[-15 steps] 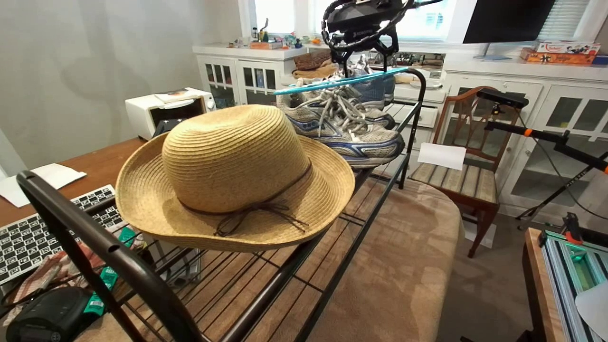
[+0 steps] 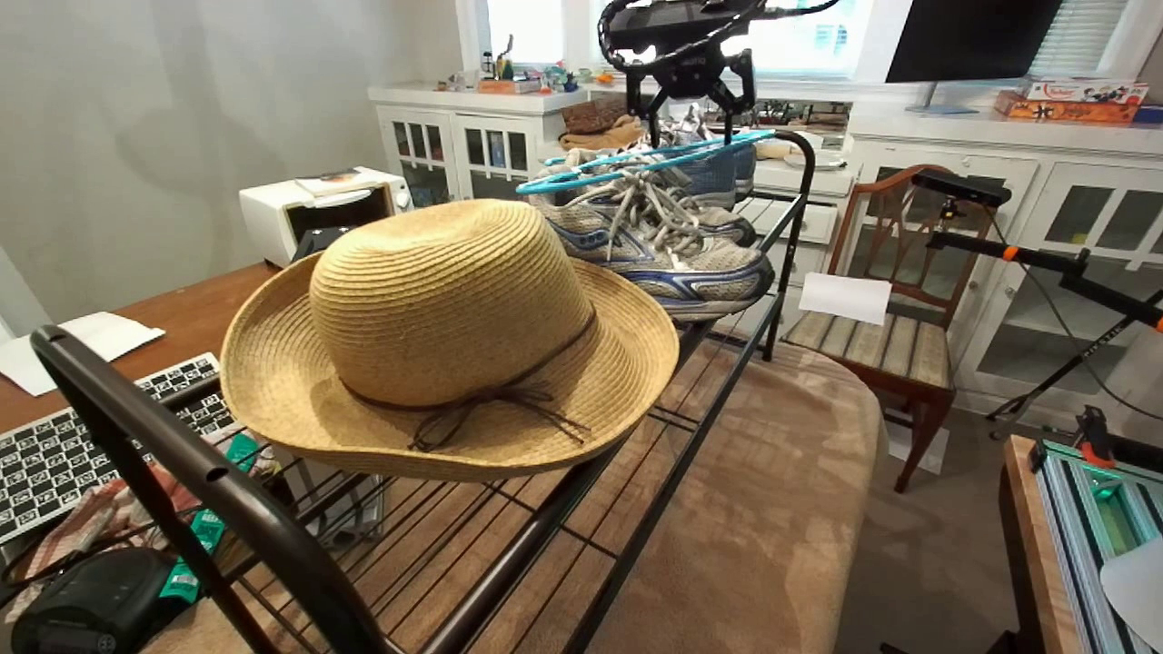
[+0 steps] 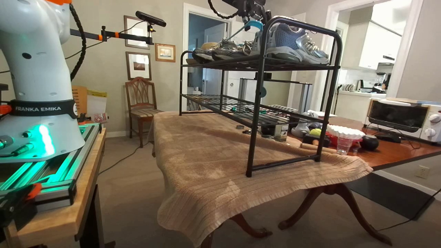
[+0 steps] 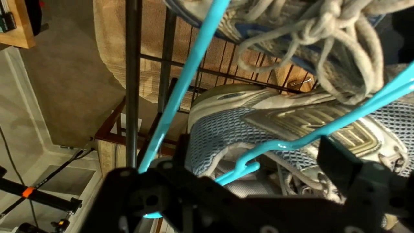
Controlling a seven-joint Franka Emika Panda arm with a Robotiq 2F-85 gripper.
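Observation:
A light-blue hanger [image 2: 611,175] rests across the tops of the shoes on the rack's upper shelf. Directly above it, my gripper [image 2: 692,141] stands open. In the wrist view, one stretch of the hanger [image 4: 300,143] runs through the space between the spread fingers, and another stretch passes by the finger at the left. Contact between hanger and fingers cannot be made out. Grey and blue running shoes [image 2: 709,272] with loose laces sit under the hanger. In exterior view 2 the gripper [image 3: 255,27] is partly cut off by the picture's top edge.
A straw hat [image 2: 447,316] occupies the near end of the black metal rack [image 3: 261,103]. The rack stands on a towel-covered table [image 3: 194,144]. A toaster oven [image 3: 397,117] is on the bare wood side. Metal end bars rise above the upper shelf.
In exterior view 1 my gripper has shifted a little left. The hanger's near end has moved left and lower, and the hanger now lies turned so its loop shows wider.

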